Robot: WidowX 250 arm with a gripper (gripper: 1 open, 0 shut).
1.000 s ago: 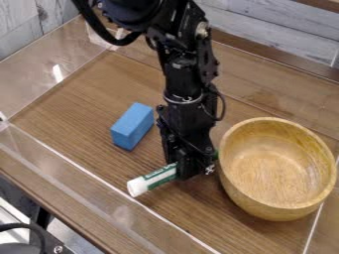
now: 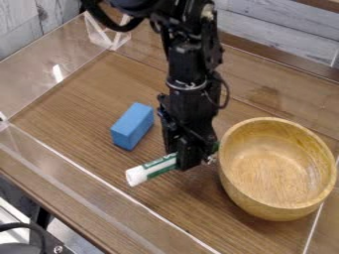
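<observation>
My black gripper [image 2: 185,144] reaches down from the top, just left of a tan bowl [image 2: 275,164], and is shut on a green and white marker [image 2: 150,171]. The marker lies at a slant, its white end toward the lower left; its other end is hidden in the gripper. A blue block [image 2: 133,126] lies to the left of the gripper.
The wooden table [image 2: 79,89] is clear at the back left and back right. A clear edge runs along the lower left, with a dark cable at the bottom left corner. White boards line the back.
Since about a second ago the gripper and marker have shifted slightly up in the view, away from the near edge. The block and bowl look unmoved.
</observation>
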